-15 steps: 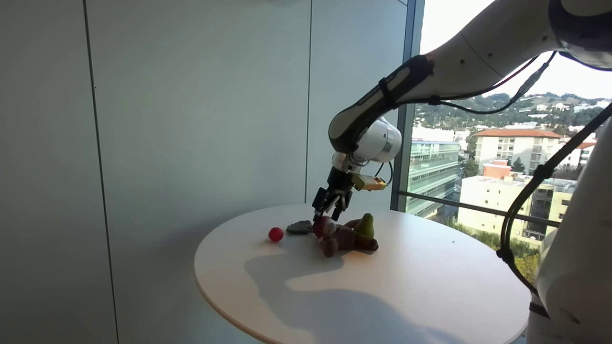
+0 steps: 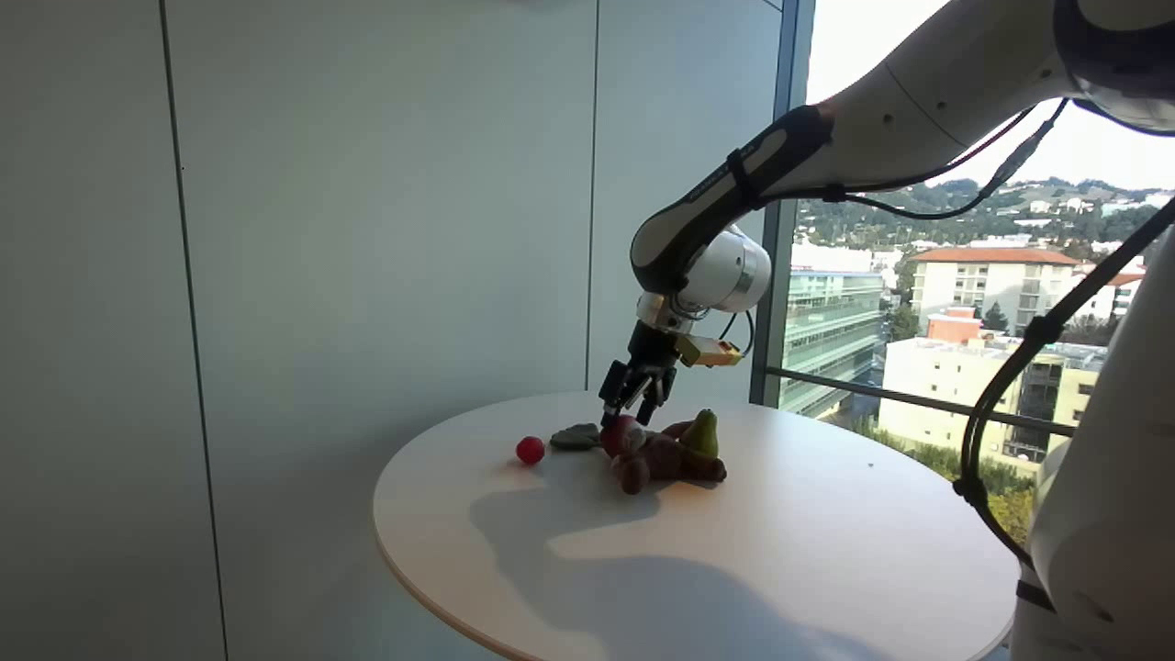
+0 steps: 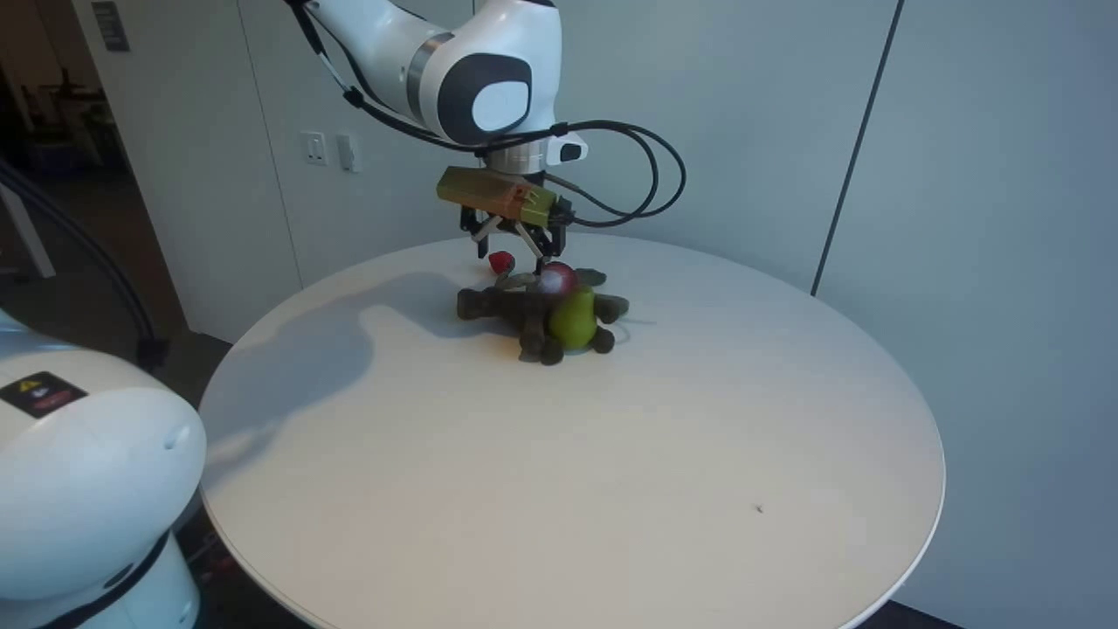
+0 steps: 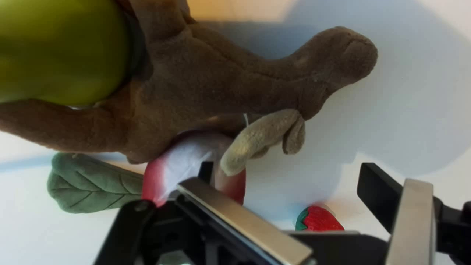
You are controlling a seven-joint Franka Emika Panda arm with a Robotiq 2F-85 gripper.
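Observation:
My gripper is open above the far part of the table, with no object clasped between its fingers. In the wrist view its left finger overlaps a red and white round thing [image 4: 185, 165]; whether they touch I cannot tell. A brown plush toy [image 4: 220, 79] lies flat beside that round thing. On the plush rests a green pear [image 4: 57, 53], cut off by the frame edge. A small strawberry [image 4: 320, 218] with a green cap lies apart on the table, partly hidden behind the gripper.
A green cloth leaf [image 4: 90, 183] extends from beside the round thing. The white round table [image 3: 629, 472] is bare across its near side and right. Behind it stands a grey wall [image 2: 386, 220]; cables [image 3: 629, 131] loop off the wrist.

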